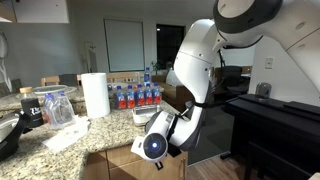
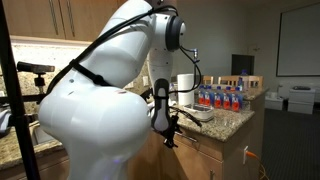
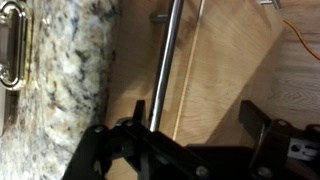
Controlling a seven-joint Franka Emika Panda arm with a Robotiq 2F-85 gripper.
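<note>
In the wrist view a long metal bar handle (image 3: 167, 65) runs along the wooden drawer front (image 3: 222, 75), below the counter edge. My gripper stands open, its black fingers (image 3: 254, 118) wide apart on the two sides of the handle's line. Nothing is held between them. Exterior view 1 has the gripper (image 1: 160, 160) low in front of the cabinet, beside the granite counter (image 1: 115, 130). From exterior view 2 the gripper (image 2: 172, 135) is near the drawer front (image 2: 205, 150). How far the fingertips are from the handle, I cannot tell.
Several bottles with blue caps (image 1: 130, 98), a paper towel roll (image 1: 96, 95) and a dark bottle (image 1: 31, 105) stand on the counter. At its front edge lies a metal tray (image 3: 14, 50). Open floor (image 3: 295, 75) shows beyond the cabinet.
</note>
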